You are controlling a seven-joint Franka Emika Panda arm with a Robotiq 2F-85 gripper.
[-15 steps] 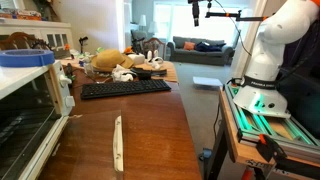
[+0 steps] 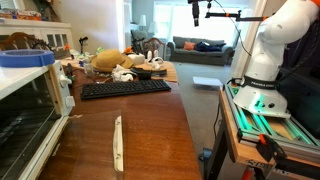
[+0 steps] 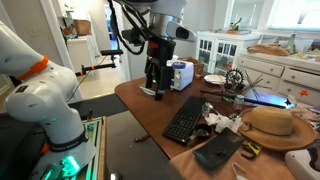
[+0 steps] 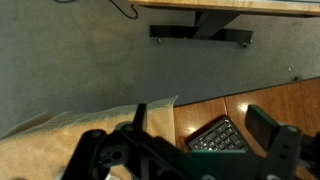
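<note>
My gripper is open, with its two dark fingers wide apart and nothing between them. It hangs high above the table's edge, near the top of exterior view 1. Below it, the wrist view takes in grey floor, a tan cloth (image 4: pixel 75 135) and a black keyboard (image 4: pixel 215 136) on the brown table (image 4: pixel 285 101). The same keyboard (image 2: pixel 125 89) lies across the tabletop in exterior view 1. A narrow pale strip (image 2: pixel 118 145) rests alone on the nearer wood. Beyond the keyboard is a straw hat (image 3: pixel 268 122).
A dark flat tray (image 3: pixel 218 150) lies beside the keyboard, with small clutter around it. A glass-fronted toaster oven with a roll of blue tape on top borders the table's left side. Bare wood surrounds the pale strip.
</note>
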